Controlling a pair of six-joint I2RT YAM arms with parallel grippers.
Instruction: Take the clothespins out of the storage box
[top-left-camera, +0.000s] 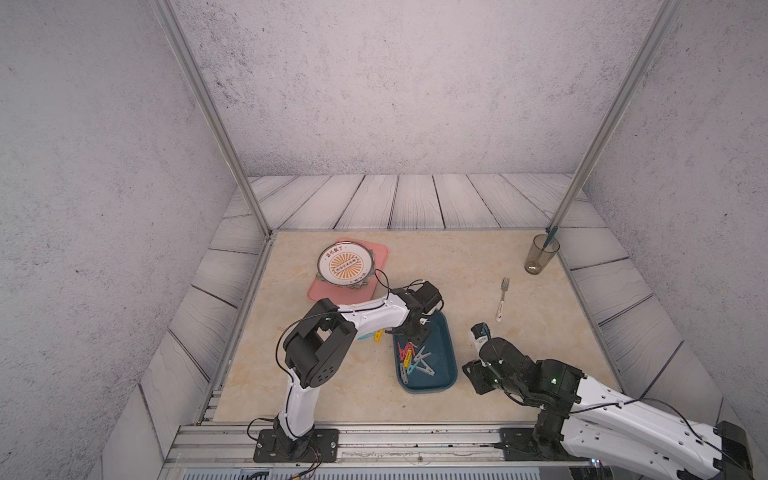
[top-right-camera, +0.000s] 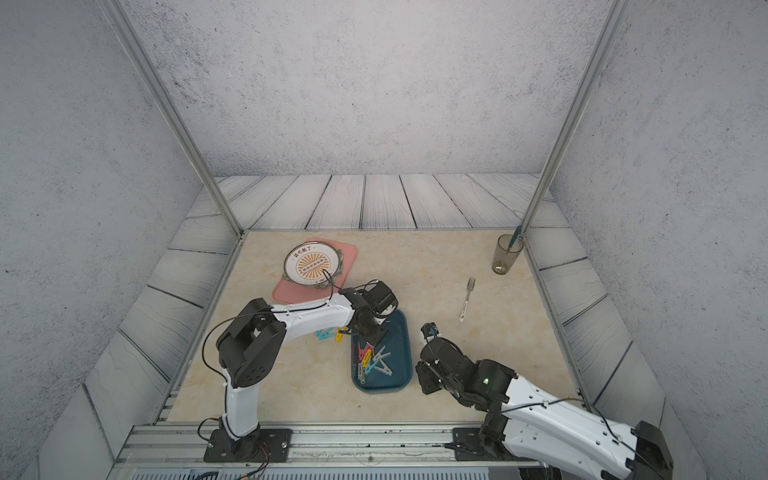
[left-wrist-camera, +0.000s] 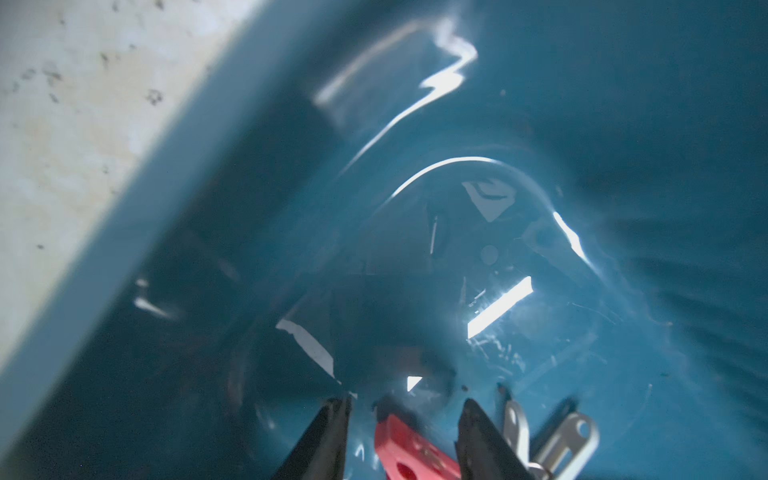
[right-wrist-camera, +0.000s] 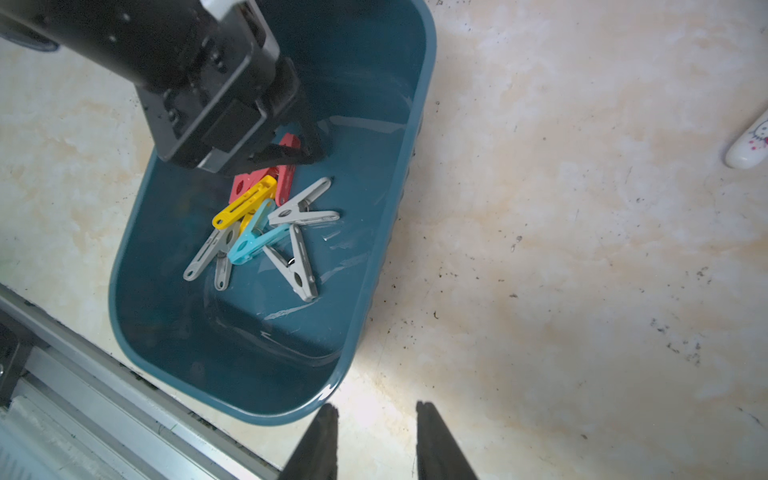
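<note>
A teal storage box (right-wrist-camera: 376, 232) holds red, yellow (right-wrist-camera: 244, 200), cyan (right-wrist-camera: 252, 244) and white clothespins. My left gripper is open down inside the box, a red clothespin (left-wrist-camera: 404, 448) between and below its fingertips, white ones (left-wrist-camera: 576, 436) just to the right. My right gripper hangs over the table just right of the box, fingers apart with nothing between them. In the top left view, cyan and yellow clothespins (top-left-camera: 377, 336) lie on the table left of the box, partly hidden by my left arm.
A plate (top-left-camera: 345, 262) rests on a pink board (top-left-camera: 369, 249) at the back left. A fork (top-left-camera: 501, 296) lies right of the box, and a glass (top-left-camera: 540, 256) stands at the back right. The table's back middle is clear.
</note>
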